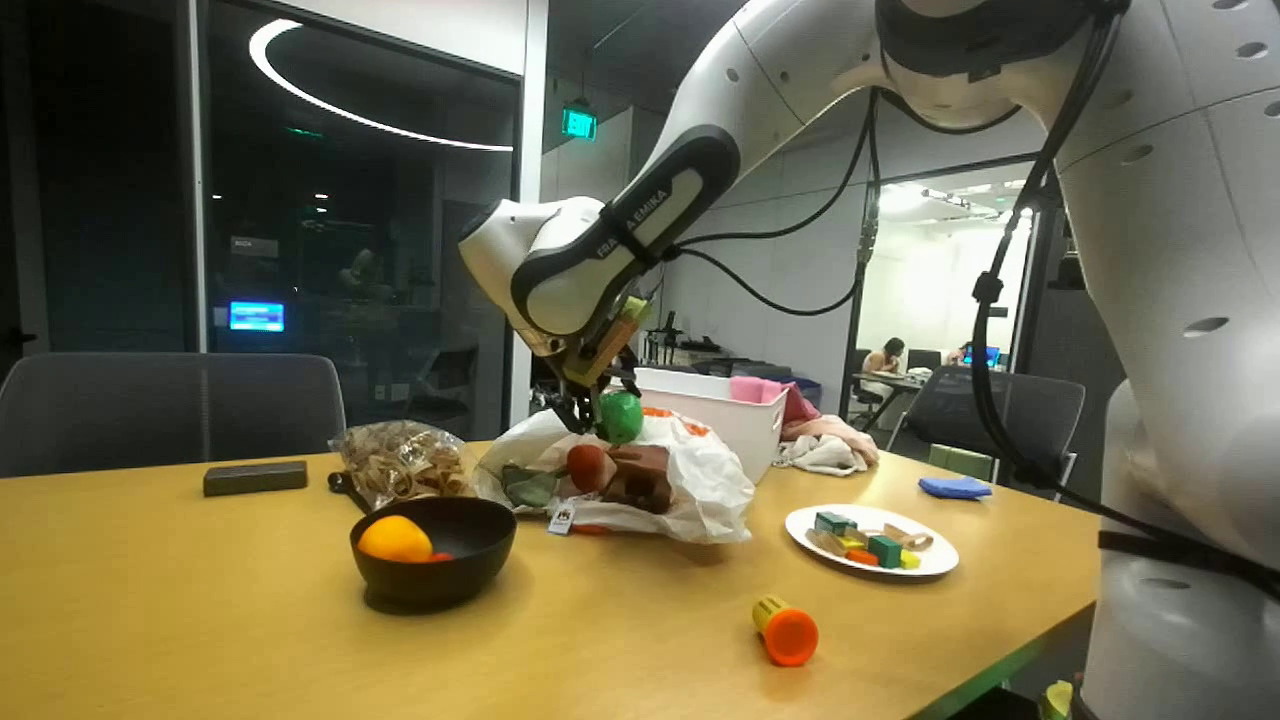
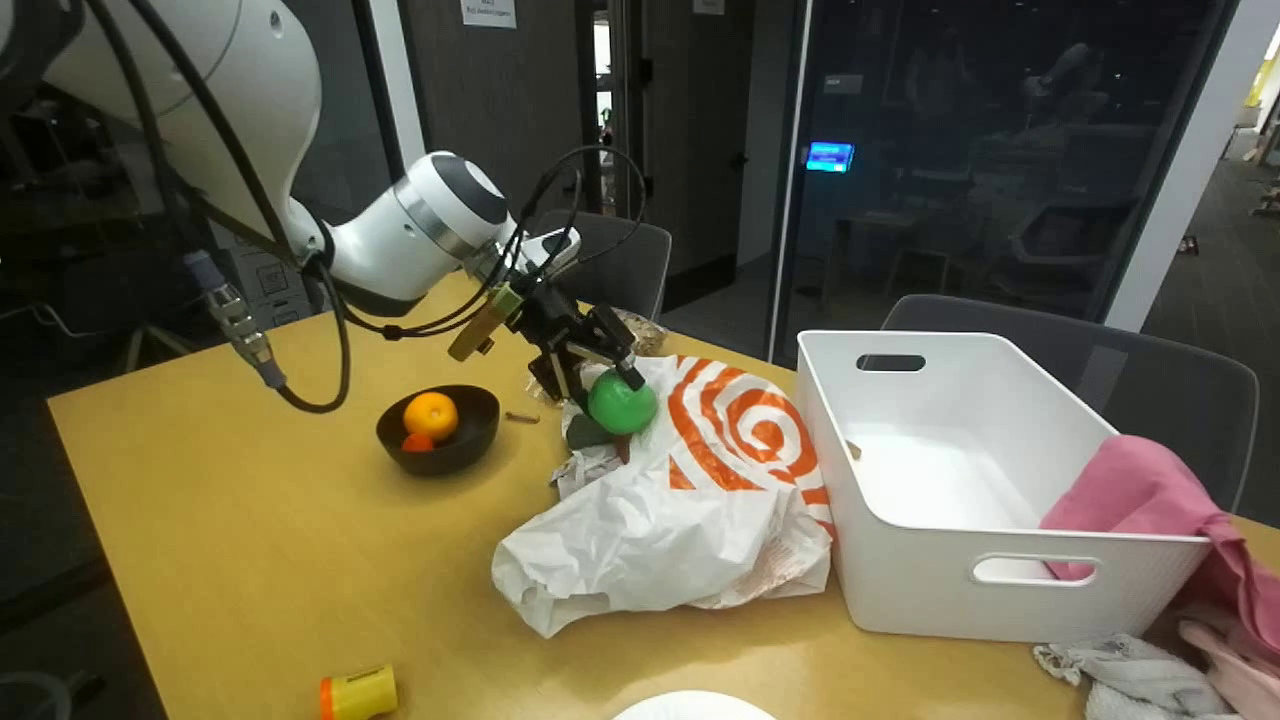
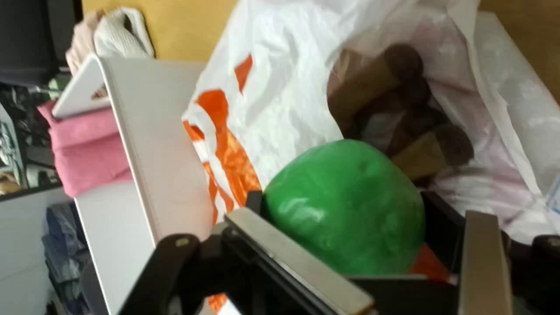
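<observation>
A green ball [image 3: 344,210], smooth and round, sits between the spread fingers of my gripper in the wrist view. The fingers stand wide; whether both pads touch the ball is hard to tell. Exterior view 2 has the gripper [image 2: 591,382] tilted over the opening of a white plastic bag [image 2: 672,528] with an orange print, the ball at its near edge. Inside the bag's mouth are brown items [image 3: 367,84] and a red round thing [image 1: 588,468]. A black bowl [image 1: 480,558] holds an orange [image 1: 396,539] and a smaller red item.
Right behind the bag stands a white bin [image 2: 1008,588] with pink cloth [image 2: 1128,486] over its edge. A white plate [image 1: 816,546] of small blocks and a yellow-orange cup [image 1: 788,634] lie nearer the robot base. Bare table shows at the front left.
</observation>
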